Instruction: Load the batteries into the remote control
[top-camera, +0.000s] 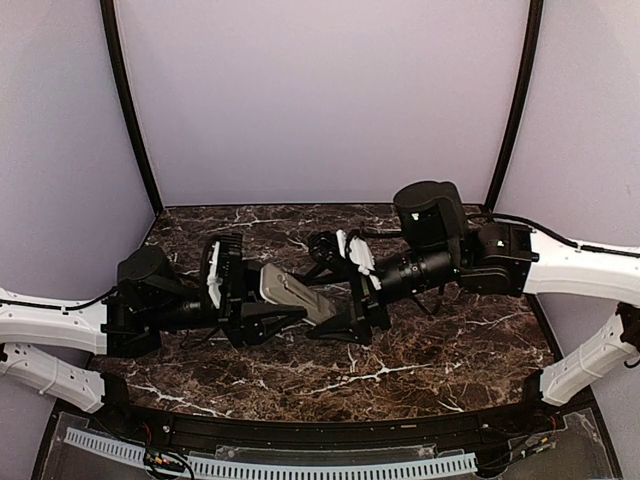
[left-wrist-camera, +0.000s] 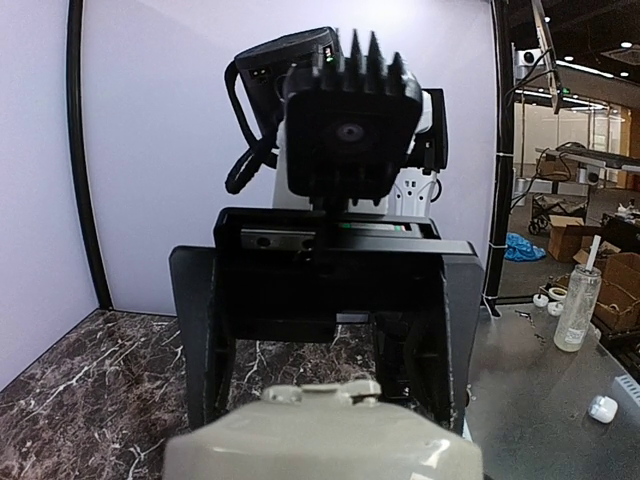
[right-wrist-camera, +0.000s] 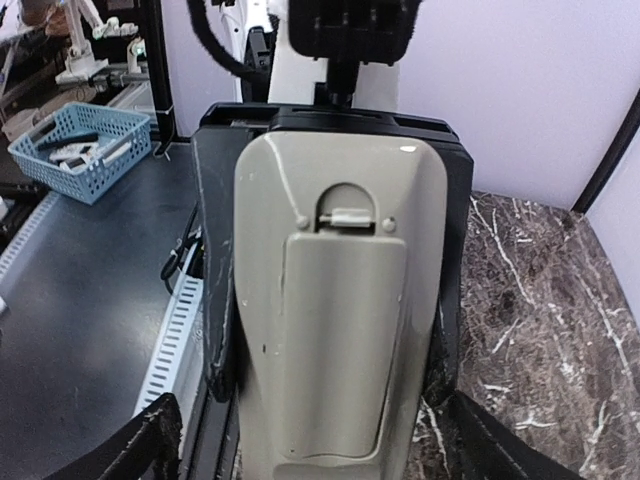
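Observation:
The pale grey remote control (top-camera: 290, 293) is held off the table between both arms, tilted with its right end lower. My left gripper (top-camera: 285, 297) is shut on it. In the right wrist view, a long panel with a small latch shows on the remote's face (right-wrist-camera: 340, 340), and the left gripper's black fingers (right-wrist-camera: 458, 265) flank its sides. My right gripper (top-camera: 320, 304) stands open around the other end, its fingers (right-wrist-camera: 150, 440) spread apart at the bottom of the right wrist view. The remote's end (left-wrist-camera: 320, 445) fills the bottom of the left wrist view. No batteries are visible.
The dark marbled table (top-camera: 340, 385) below the arms looks bare. Off to the side are a blue basket (right-wrist-camera: 90, 150) and a clear bottle with a straw (left-wrist-camera: 577, 310).

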